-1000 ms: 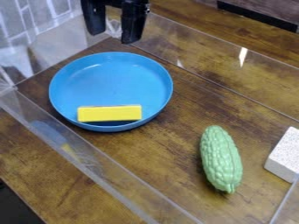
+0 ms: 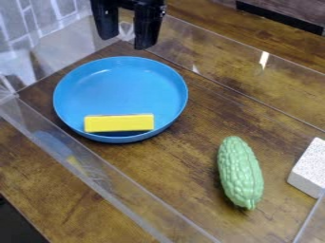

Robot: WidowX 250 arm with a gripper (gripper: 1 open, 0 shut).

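Observation:
My black gripper (image 2: pixel 124 28) hangs at the top left of the camera view, above the back of a blue plate (image 2: pixel 121 90), its two fingers apart with nothing seen between them. On the front of the plate lies a yellow block (image 2: pixel 118 122). A pale green bitter melon (image 2: pixel 240 173) lies on the wooden table at the right, and a white block (image 2: pixel 309 167) sits at the right edge.
Clear plastic walls run along the left and back of the wooden table (image 2: pixel 191 204). Bare wood lies between the plate and the melon and in front of them.
The gripper has shifted very slightly; the plate, blocks and melon have not moved.

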